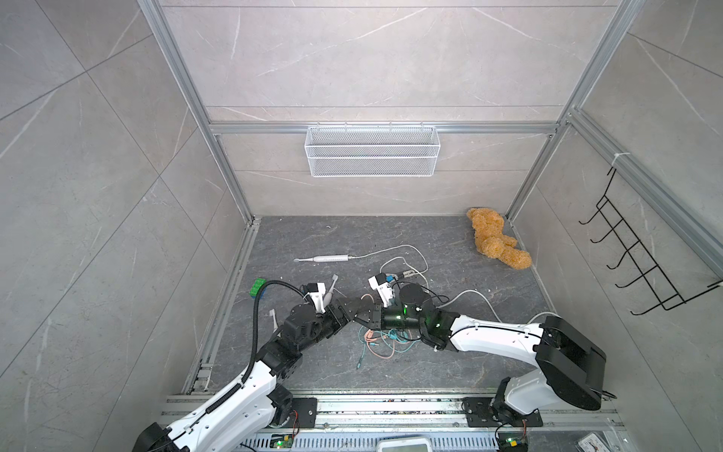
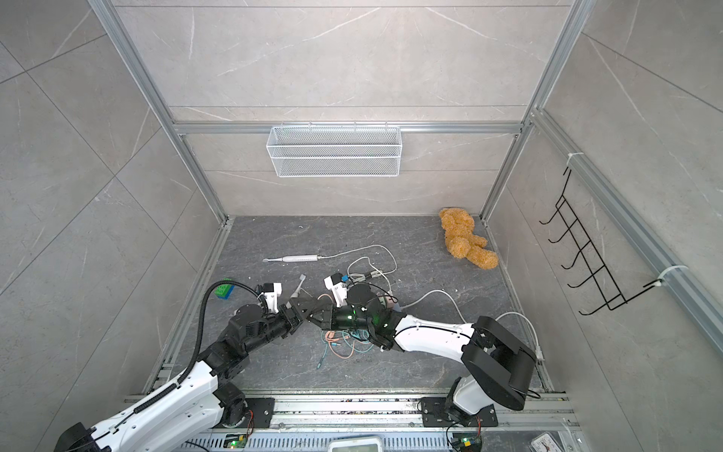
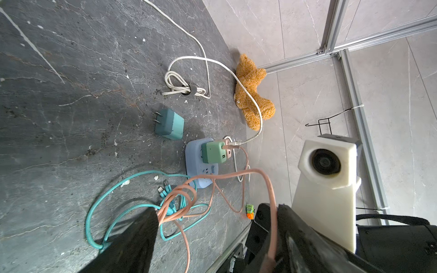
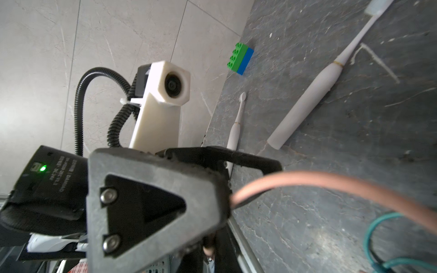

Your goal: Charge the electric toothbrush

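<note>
Over the table's middle my two grippers meet tip to tip. My right gripper (image 1: 363, 313) is shut on the pink cable (image 4: 318, 178); its fingertips are partly hidden behind the left gripper. My left gripper (image 1: 348, 311) is part open, its fingers (image 4: 255, 159) standing on both sides of the cable. A white electric toothbrush (image 4: 307, 102) and a second one (image 4: 234, 134) lie loose on the left. Another white brush handle (image 1: 331, 258) lies farther back with a white cable attached. A blue power strip (image 3: 194, 166) carries a green adapter (image 3: 213, 152).
A loose teal adapter (image 3: 169, 124) lies beside the power strip, and a teal cable (image 3: 89, 223) is tangled near the pink one. The green-and-blue brick (image 4: 240, 58) sits at the left edge. A brown teddy bear (image 1: 497, 239) occupies the back right corner.
</note>
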